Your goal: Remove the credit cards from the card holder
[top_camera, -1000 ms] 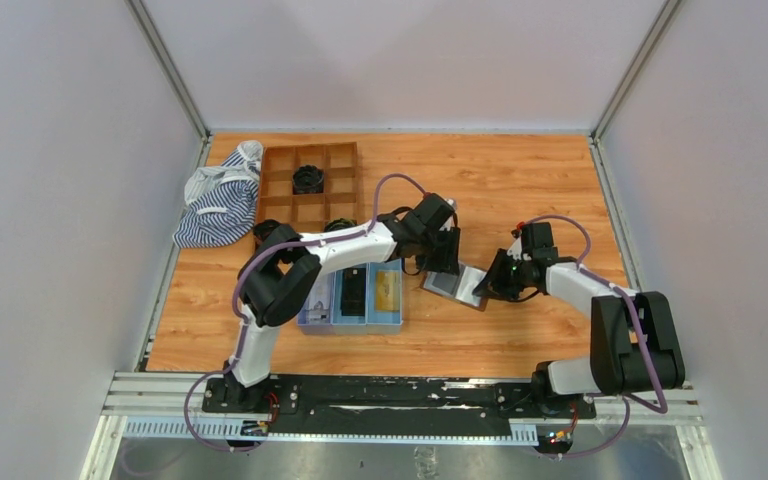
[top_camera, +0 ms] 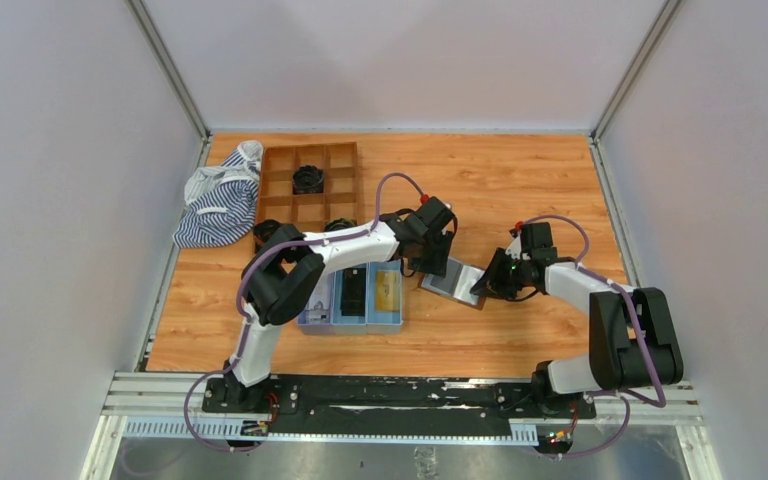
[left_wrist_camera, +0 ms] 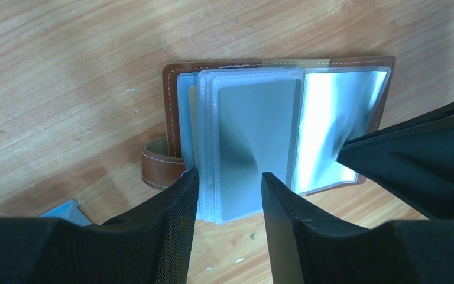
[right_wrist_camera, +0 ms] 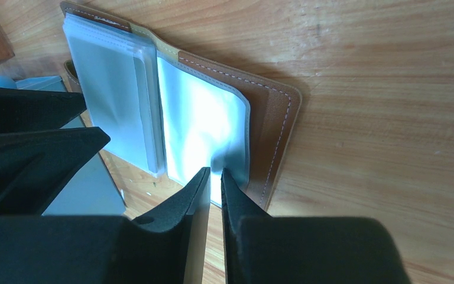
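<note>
An opened brown card holder (top_camera: 450, 278) with clear plastic sleeves lies on the table between the two grippers. In the left wrist view, its stack of sleeves (left_wrist_camera: 251, 142) is under my left gripper, whose fingers are part open at the stack's left edge and face. My right gripper is shut on the holder's white right-hand sleeve (right_wrist_camera: 195, 118), fingertips at its lower part. Whether any card is inside the sleeves I cannot tell clearly.
A blue compartment box (top_camera: 388, 318) with items sits left of the holder. A brown wooden organizer (top_camera: 310, 150) and a striped cloth (top_camera: 210, 225) are at the back left. Bare table lies behind and in front of the holder.
My left gripper has shifted very slightly toward the front-left, and the holder slightly left with it. The right gripper has barely moved.
</note>
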